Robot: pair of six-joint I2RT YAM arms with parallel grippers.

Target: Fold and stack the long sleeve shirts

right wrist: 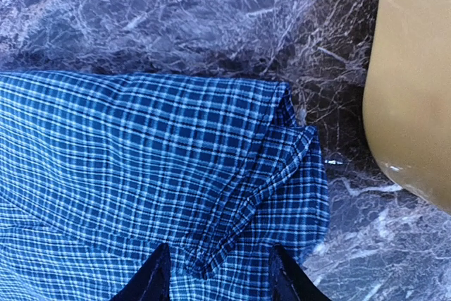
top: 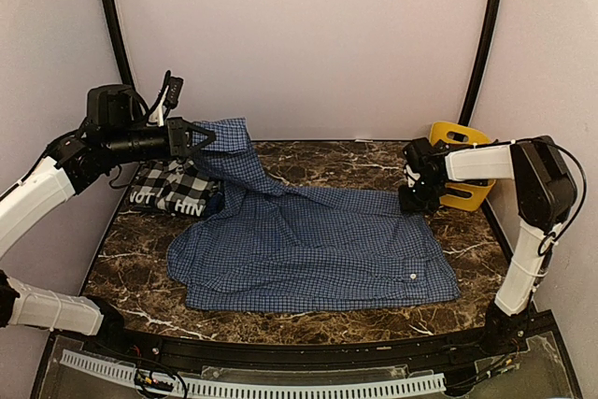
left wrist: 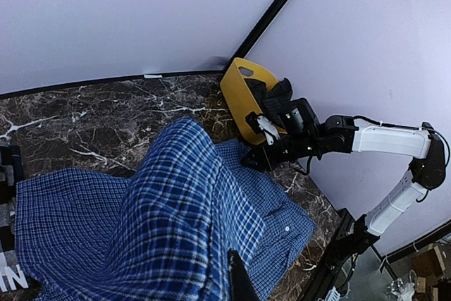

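Observation:
A blue checked long sleeve shirt (top: pixel 299 249) lies spread on the marble table, its upper left part raised in the air. My left gripper (top: pixel 194 135) is shut on that raised fabric, which fills the lower middle of the left wrist view (left wrist: pixel 169 223). My right gripper is low over the shirt's upper right end, open, with creased cloth between and below its fingers. A black and white checked garment (top: pixel 168 193) with printed letters lies at the back left, partly behind the raised cloth.
A yellow basket (top: pixel 467 195) with dark contents stands at the back right, close beside my right gripper. Bare marble (top: pixel 318 161) shows behind the shirt and along the front edge. Walls enclose the table at the sides and back.

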